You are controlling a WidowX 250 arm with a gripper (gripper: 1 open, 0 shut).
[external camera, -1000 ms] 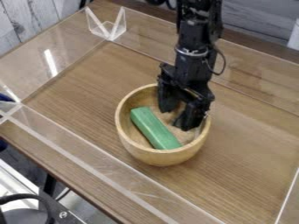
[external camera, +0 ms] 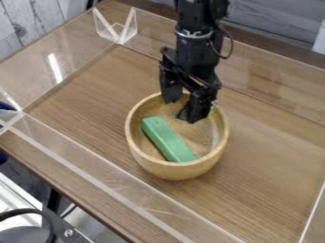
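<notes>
A round tan bowl sits on the wooden table, with a green elongated block lying inside it toward the left. My black gripper hangs over the back of the bowl, tilted, its fingers open; I see nothing clearly held between them, though dark parts overlap there.
A small clear plastic object stands at the back left. A clear strip runs along the lower left of the wooden table, and a dark round object sits at the bottom-left corner. The right of the table is free.
My gripper has risen from inside the bowl and moved back and slightly left, uncovering more of the bowl's floor.
</notes>
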